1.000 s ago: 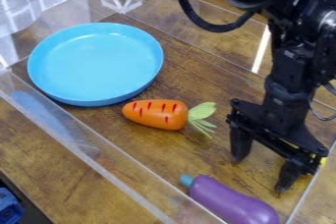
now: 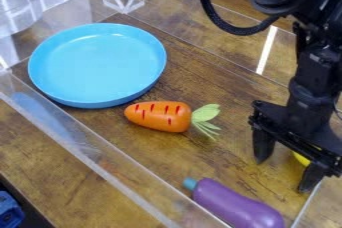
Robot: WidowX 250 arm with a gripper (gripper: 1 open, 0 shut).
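The black gripper [image 2: 286,158] is low at the right edge, its two fingers apart around or just over a small yellow object [image 2: 301,159], which is mostly hidden; whether it is held cannot be told. An orange toy carrot [image 2: 159,116] with green leaves lies left of the gripper. A purple toy eggplant [image 2: 238,206] lies at the bottom, below and left of the gripper. A light blue plate [image 2: 98,64] is at the upper left.
Clear plastic walls [image 2: 90,159] border the wooden surface at the left and top. A blue object [image 2: 7,210] sits outside at the lower left. Bare wood lies between carrot and eggplant.
The gripper has moved to the right, and more of the wood left of it shows. The carrot, eggplant and plate have not moved.
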